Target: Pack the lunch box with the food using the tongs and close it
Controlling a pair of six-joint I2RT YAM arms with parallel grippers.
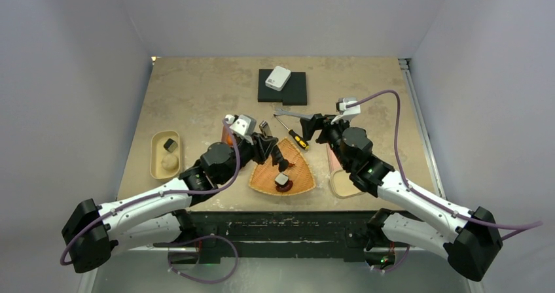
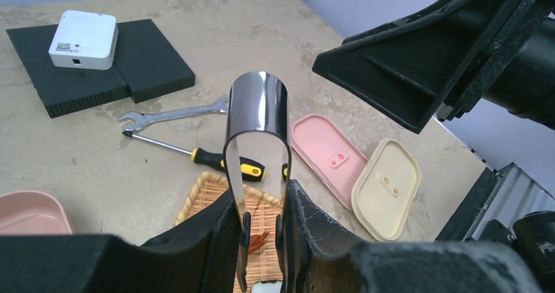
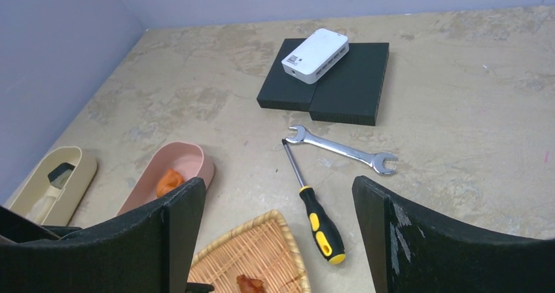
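Observation:
My left gripper point(image 1: 263, 148) is shut on metal tongs point(image 2: 258, 103), whose bent end points up; their dark tips reach down over the woven basket point(image 1: 304, 182). In the basket lie a small reddish-brown piece point(image 2: 258, 242) near the tips, a white-topped block point(image 1: 281, 179) and a dark brown piece point(image 1: 285, 188). Whether the tips touch the reddish piece cannot be told. To the right of the basket, above the table, my right gripper point(image 1: 309, 129) is open and empty. A pink box point(image 3: 196, 162) with orange food point(image 3: 170, 180) stands left of the basket, partly behind my left arm from above.
A cream box point(image 1: 154, 155) at the far left holds a dark cube and a pale lump. Pink point(image 2: 321, 152) and cream lids point(image 2: 393, 205) lie at right. A screwdriver point(image 3: 317, 221), a wrench point(image 3: 340, 150) and black boxes point(image 3: 353, 77) lie behind the basket.

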